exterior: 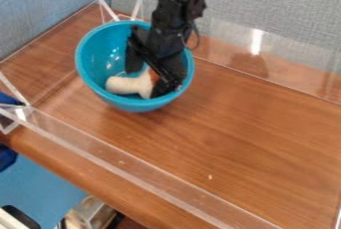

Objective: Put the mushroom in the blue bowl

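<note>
The mushroom (130,85), with a pale stem and an orange-brown cap end, lies low inside the blue bowl (99,82). My dark gripper (154,70) reaches down into the bowl from above, its fingers right at the mushroom's cap end. The fingers partly cover the cap, and whether they press on it or stand apart from it does not show clearly.
The bowl stands near the back left corner of the wooden table. Clear plastic edging (160,181) runs along the front and back. To the right and in front, the tabletop is bare.
</note>
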